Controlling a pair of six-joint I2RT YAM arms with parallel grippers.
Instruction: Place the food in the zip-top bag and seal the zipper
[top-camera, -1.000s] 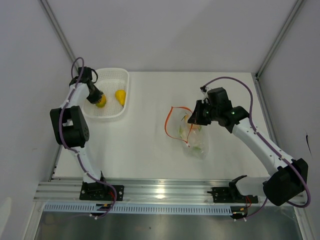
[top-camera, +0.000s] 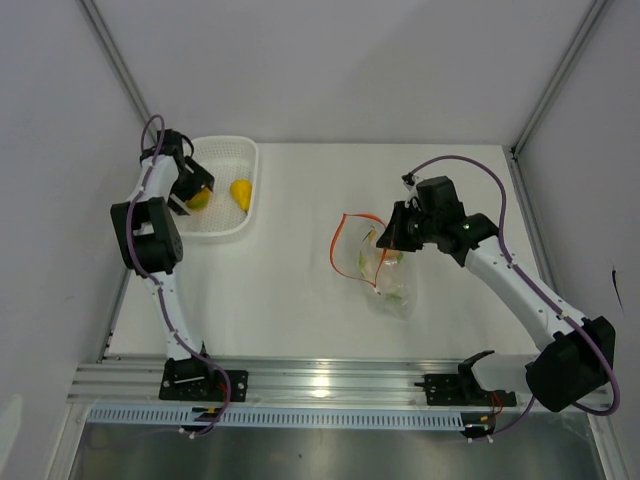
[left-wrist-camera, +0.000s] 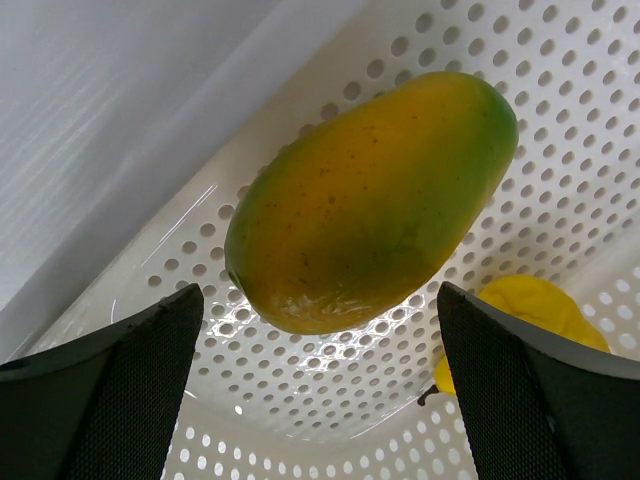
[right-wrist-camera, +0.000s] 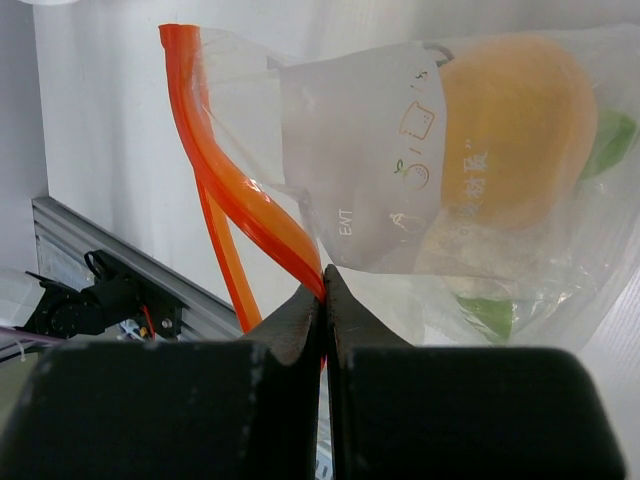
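A green-yellow mango lies in the white perforated basket, directly between the open fingers of my left gripper, which hangs over it. A yellow pear lies in the basket too, also seen in the top view. The clear zip top bag with orange zipper lies on the right side of the table, holding an orange rounded item and something green. My right gripper is shut at the zipper edge, gripping it.
The middle and front of the white table are clear. Metal rails and walls border the table on the sides.
My left gripper has shifted slightly at the basket, and its fingers now appear spread wider over the mango. The right arm and bag look unchanged.
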